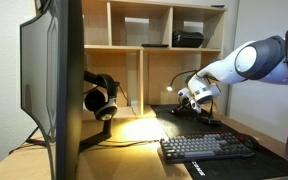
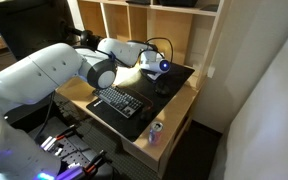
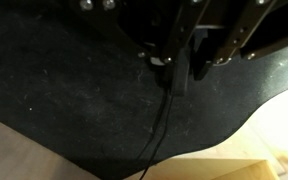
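Note:
Over the far right part of the black desk mat (image 1: 224, 168), my gripper (image 1: 181, 103) points down close to the surface. In the wrist view, the fingers of the gripper stand apart. A small dark block (image 3: 180, 80) shows at the left finger, with a thin black cable (image 3: 164, 128) trailing from it across the mat. Whether the block touches the finger is hard to tell against the dark background. The lit desk lamp (image 1: 168, 88) is just left of the gripper.
A keyboard (image 1: 206, 147) lies on the mat, nearer the front. Headphones (image 1: 101, 103) hang on a stand at left, beside a large monitor (image 1: 62, 80). Wooden shelves (image 1: 141, 48) close off the back. A can (image 2: 155, 131) stands near the desk's edge.

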